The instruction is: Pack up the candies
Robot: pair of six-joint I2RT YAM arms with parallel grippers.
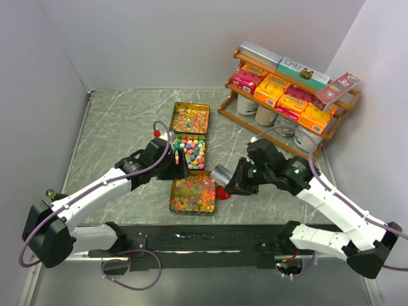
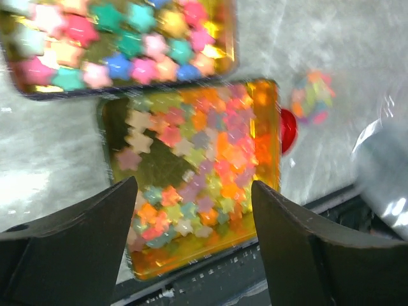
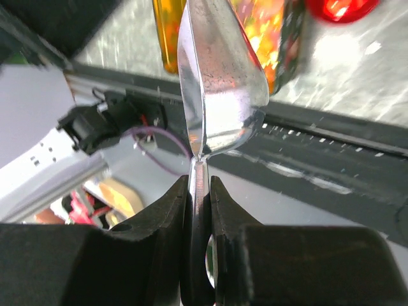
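Observation:
A metal scoop (image 3: 220, 95) is held by its handle in my right gripper (image 1: 233, 185), which is shut on it, raised at the right edge of the front tin of translucent star candies (image 1: 192, 194). Behind that tin are a tin of opaque colourful candies (image 1: 189, 153) and a back tin of candies (image 1: 190, 120). My left gripper hangs over the front tin, open, with nothing between its fingers. A red round object (image 2: 288, 131) lies right of the front tin.
A wooden rack (image 1: 344, 115) with boxes and jars stands at the back right. The counter left of the tins (image 1: 121, 146) is clear but for a green bottle at the far left. The counter's dark front edge (image 1: 223, 236) runs just before the front tin.

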